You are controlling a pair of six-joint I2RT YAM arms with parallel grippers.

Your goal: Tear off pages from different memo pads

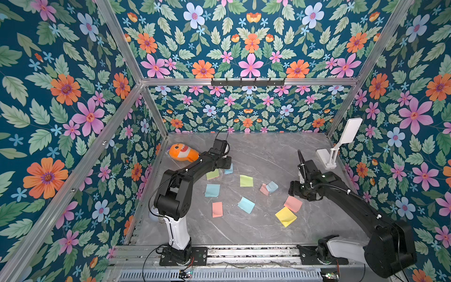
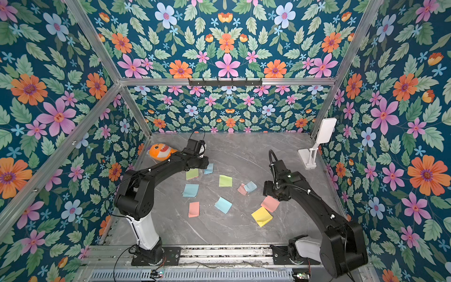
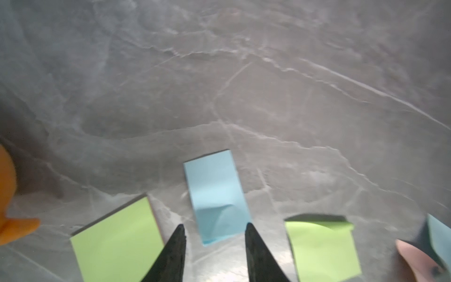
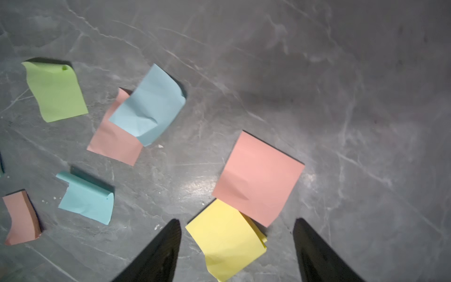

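Note:
My left gripper stands open over a blue memo pad (image 3: 211,183), its fingertips apart at the pad's near end. A green pad (image 3: 117,244) lies to its left. To its right is a green sheet (image 3: 324,249) with a folded edge. My right gripper is open too, above a square pink pad (image 4: 260,176) and a yellow pad (image 4: 225,239) whose edges touch or overlap. A blue sheet (image 4: 152,105) rests partly on a pink sheet (image 4: 112,136). Curled cyan (image 4: 87,199) and pink (image 4: 21,218) papers lie further left.
An orange plush toy (image 1: 183,152) sits at the back left. At the back right stands a white lamp (image 1: 330,157). Another blue paper (image 1: 212,189) lies near the left arm. The table's back middle (image 1: 267,145) is clear.

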